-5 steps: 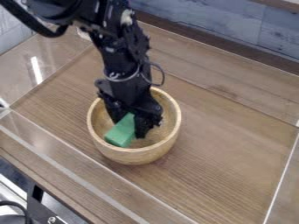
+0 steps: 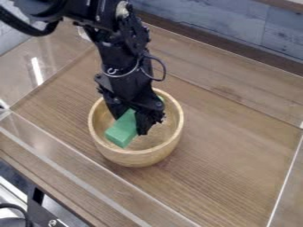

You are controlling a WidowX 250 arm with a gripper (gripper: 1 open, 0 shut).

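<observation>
A light wooden bowl (image 2: 154,151) stands on the wooden table. Inside it, on the left, a green block (image 2: 120,130) lies tilted. The black gripper (image 2: 133,111) hangs over the bowl, its lower end at the block's upper part; whether its fingers are open or touch the block is hidden by the dark housing.
The table (image 2: 231,160) is clear to the right and front right of the bowl. A blue-grey plank wall (image 2: 225,31) runs along the back. A clear strip lies along the left edge, with dark equipment at the bottom left.
The gripper has shifted slightly over the last second, rising and moving back a little from the bowl's middle. The green block still lies in the bowl.
</observation>
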